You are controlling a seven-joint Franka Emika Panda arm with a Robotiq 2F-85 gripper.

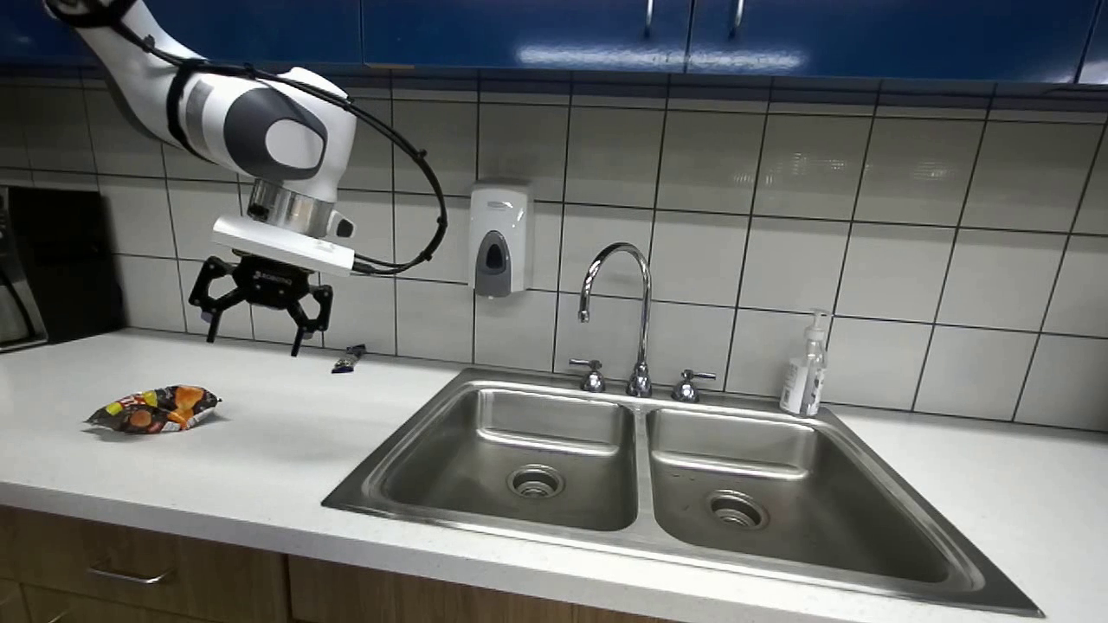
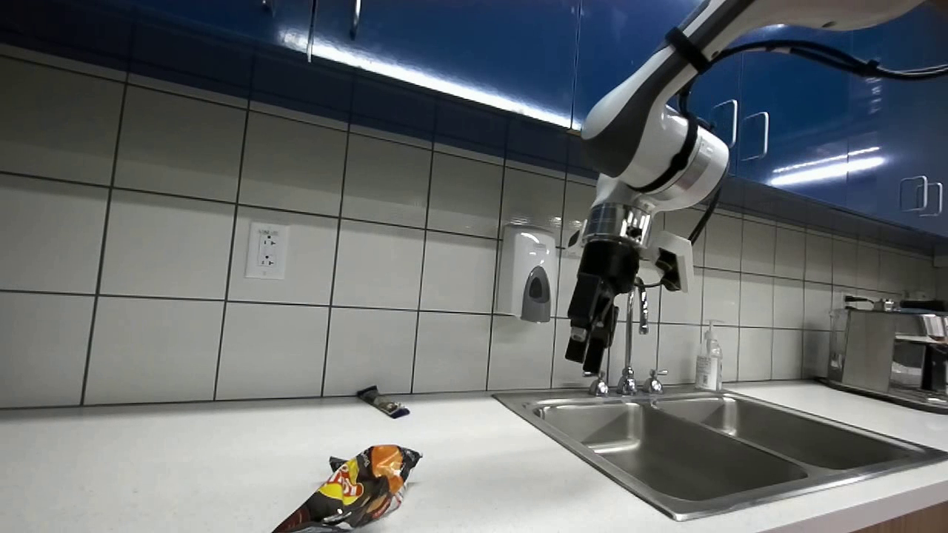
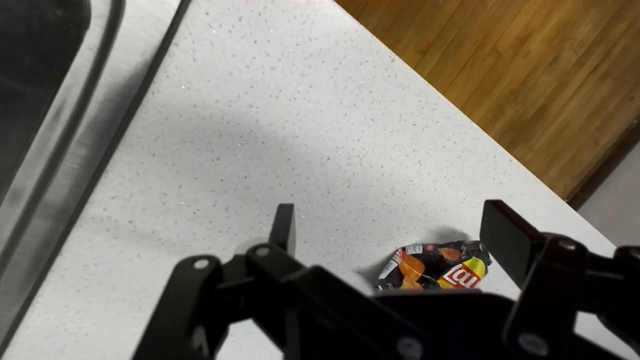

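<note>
My gripper stands open above the counter, its fingers wide apart and empty. In the wrist view its two fingertips frame bare countertop and part of a dark Lay's chip bag, which lies lower down, near the right finger. The bag rests on its side on the white counter, left of the sink and nearer the front than my gripper. A small dark wrapped bar lies by the tiled wall; exterior view 2 shows this bar behind the bag.
A double steel sink with a tall faucet takes up the counter's middle. On its back right corner stands a pump bottle. A soap dispenser hangs on the wall. Counter between bag and sink is clear.
</note>
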